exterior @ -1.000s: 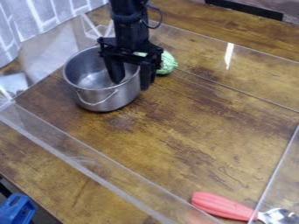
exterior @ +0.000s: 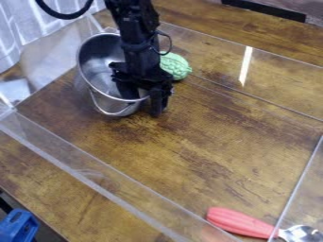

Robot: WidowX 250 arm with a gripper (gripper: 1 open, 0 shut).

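Observation:
A steel pot with a wire handle [exterior: 96, 71] sits tilted at the upper left of the wooden surface. The black gripper [exterior: 142, 90] is down over the pot's right side, covering part of it; whether its fingers are shut on the rim cannot be told. A green cabbage-like object [exterior: 175, 66] lies just behind the gripper on the right.
A red-handled spoon [exterior: 240, 222] lies at the lower right. A blue object [exterior: 15, 227] sits at the lower left outside the clear barriers. The middle and right of the wooden surface [exterior: 214, 142] are otherwise free.
The gripper has moved lower and a little toward the front, and the pot now stands more tipped, its left side higher than before.

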